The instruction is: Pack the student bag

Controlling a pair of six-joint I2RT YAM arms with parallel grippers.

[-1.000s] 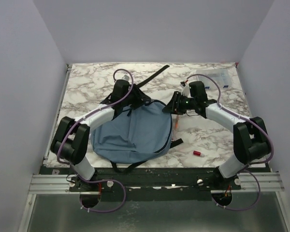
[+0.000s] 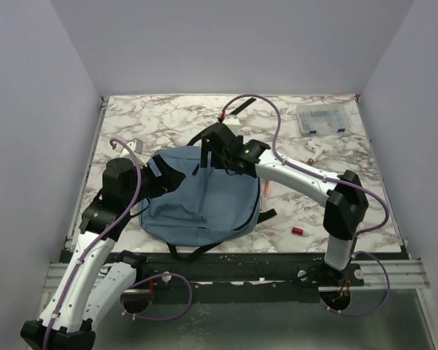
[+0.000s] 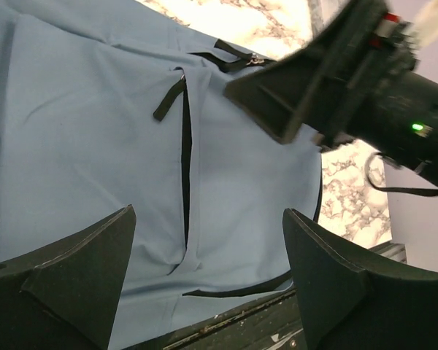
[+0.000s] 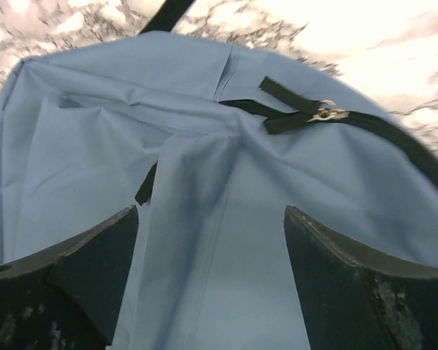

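A blue fabric bag [image 2: 230, 200] with black straps lies flat on the marble table. Its black zipper pull [image 3: 170, 99] hangs by the upper end of a dark zipper line in the left wrist view. In the right wrist view that pull [image 4: 146, 185] shows just left of a raised fold. My left gripper [image 2: 177, 179] hangs open above the bag's left half, with only fabric below its fingers [image 3: 95, 277]. Over the bag's upper middle is my right gripper [image 2: 206, 154]; its fingers [image 4: 336, 284] stand apart, nothing between them.
A clear flat case [image 2: 323, 119] lies at the back right, with small white pieces [image 2: 313, 153] in front of it. A red cylinder [image 2: 298, 231] sits near the front right. Orange and pale items [image 2: 265, 193] lie along the bag's right edge.
My left gripper has moved back left and toward the front from the bag's upper edge. The right gripper has swung left from the bag's upper right corner to above its middle.
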